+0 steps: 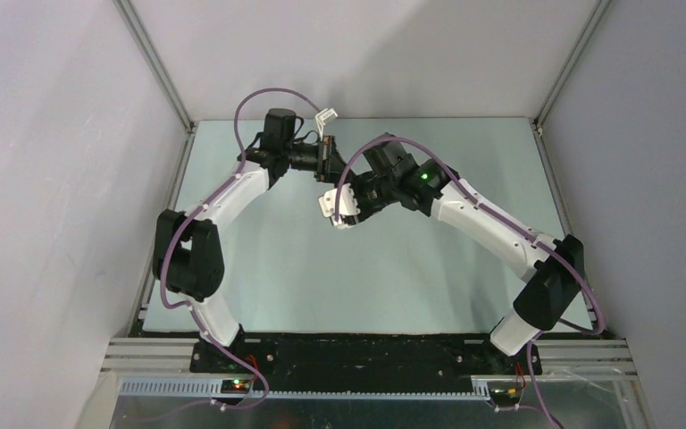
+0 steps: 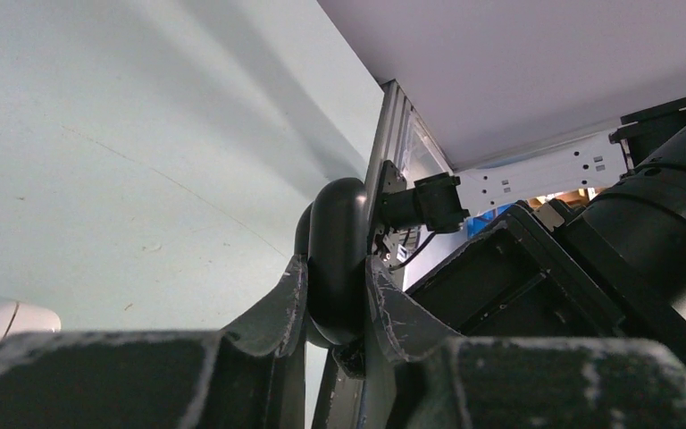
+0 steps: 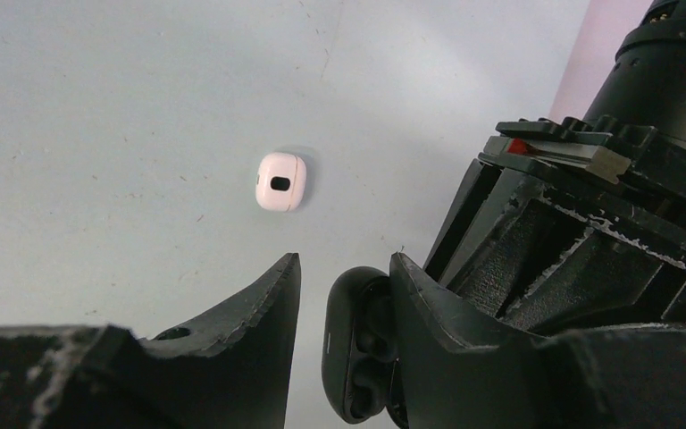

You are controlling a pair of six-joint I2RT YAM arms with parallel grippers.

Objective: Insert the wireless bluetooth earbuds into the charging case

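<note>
My left gripper is shut on a glossy black charging case (image 2: 338, 223), held upright above the table. In the right wrist view the case (image 3: 347, 349) stands open-topped below my right gripper, its dark recesses showing between that gripper's open fingers; whether those fingers touch it I cannot tell. A small white rounded piece with a dark window lies on the table, also seen at the left wrist view's lower-left edge as a white object (image 2: 13, 326). In the top view both grippers meet near the middle, largely hidden by the right arm.
The pale tabletop (image 1: 339, 277) is clear in front of the arms. Walls (image 1: 80, 179) and metal rails border it at the sides and back. The right arm's body lies close beside my left gripper.
</note>
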